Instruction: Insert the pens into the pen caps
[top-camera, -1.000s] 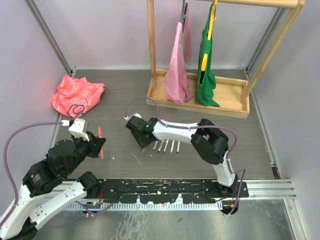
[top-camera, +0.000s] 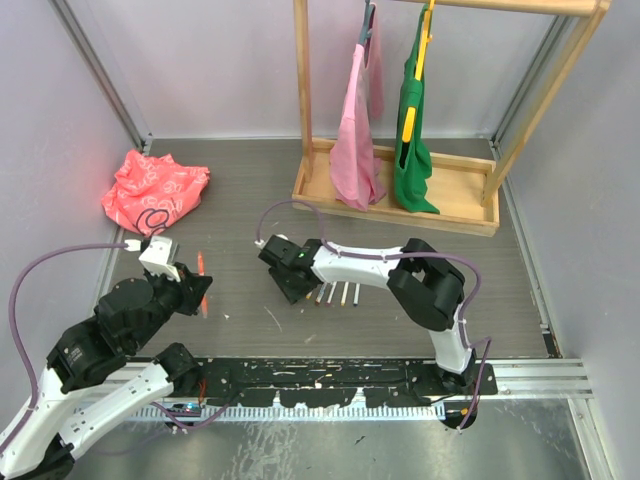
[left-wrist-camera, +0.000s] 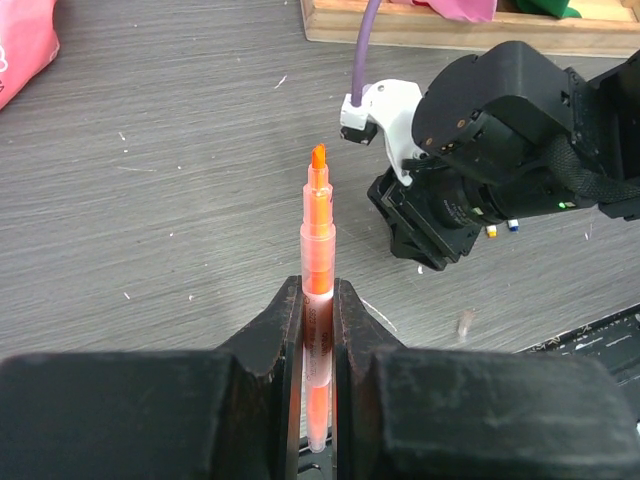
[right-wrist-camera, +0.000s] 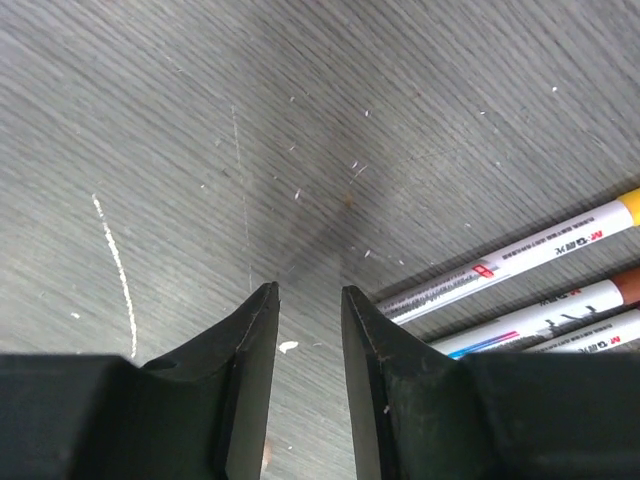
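My left gripper is shut on an orange pen (left-wrist-camera: 318, 240), held level at the left of the table (top-camera: 245, 320) and pointing toward the back. My right gripper is low over the table, part open with nothing between its fingers. Just right of its fingertips in the right wrist view lie white pens: one with a yellow end (right-wrist-camera: 540, 246), one with a brown end (right-wrist-camera: 540, 318) and another (right-wrist-camera: 590, 338). In the top view several of these lie in a row (top-camera: 344, 295), partly hidden by the right arm.
A wooden rack (top-camera: 465, 210) with pink and green hanging fabric stands at the back right. A pink patterned bag (top-camera: 150, 190) lies at the back left. The table between the grippers is mostly clear.
My right gripper has moved slightly rightward and toward the front in the top view. The left arm with the orange pen looks unchanged.
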